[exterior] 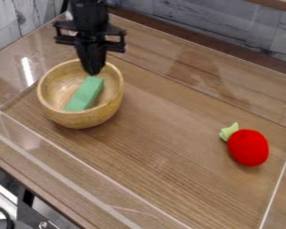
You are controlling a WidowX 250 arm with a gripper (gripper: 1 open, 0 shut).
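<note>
A yellow bowl (104, 114) stands at the left of the wooden table, with a green object (85, 94) lying inside it. My gripper (88, 46) is at the top of the view, above and behind the bowl; it looks shut, with nothing seen between its fingers, though its tips are small and somewhat blurred.
A red tomato-like object (247, 147) with a pale green top lies at the right. The middle and back right of the wooden table (181, 179) are bare.
</note>
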